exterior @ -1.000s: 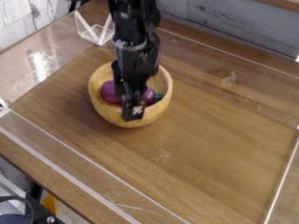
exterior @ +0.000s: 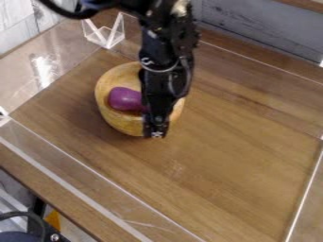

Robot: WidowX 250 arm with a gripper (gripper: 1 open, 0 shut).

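A round yellow bowl [exterior: 111,114] sits on the wooden table. A purple object [exterior: 124,99] lies in it. My black gripper [exterior: 157,125] hangs low over the right part of the bowl, open, covering that part of its contents. Whether anything lies between the fingertips is hard to tell.
A clear plastic stand [exterior: 104,28] stands at the back left. The wooden table [exterior: 228,161] is clear to the right and in front. A grey wall [exterior: 265,38] runs along the back, and dark cables show at the lower left edge.
My gripper has shifted over the bowl and now covers its right part. The green and smaller purple items seen there earlier are now hidden.
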